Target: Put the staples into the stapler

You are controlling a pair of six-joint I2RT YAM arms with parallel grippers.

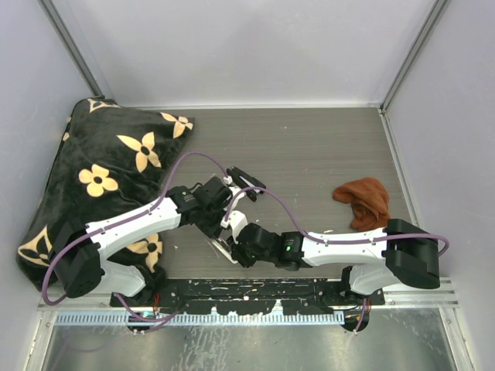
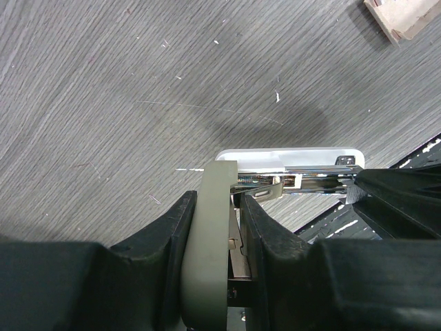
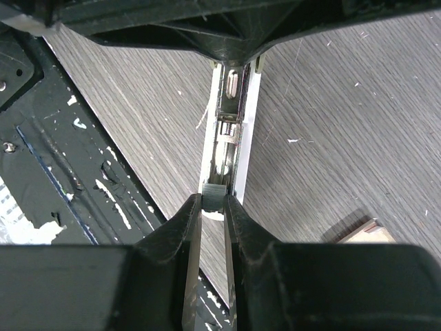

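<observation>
The opened stapler lies between both arms; its white base (image 2: 289,155) and metal staple channel (image 3: 226,148) show in the wrist views. My left gripper is shut on the stapler's pale green-grey top arm (image 2: 207,262), which stands raised toward the camera. Over the other end of the channel, my right gripper has its fingertips on either side of a short grey staple strip (image 3: 213,195). The fingers are close together with a narrow gap; whether they grip the strip cannot be told. In the top view the arms mostly cover the stapler.
A small open cardboard box (image 2: 406,17) lies on the table a little apart. Behind the grippers is a black object (image 1: 247,184). A brown cloth (image 1: 363,202) rests at right, a dark flowered blanket (image 1: 100,178) at left. The back of the table is free.
</observation>
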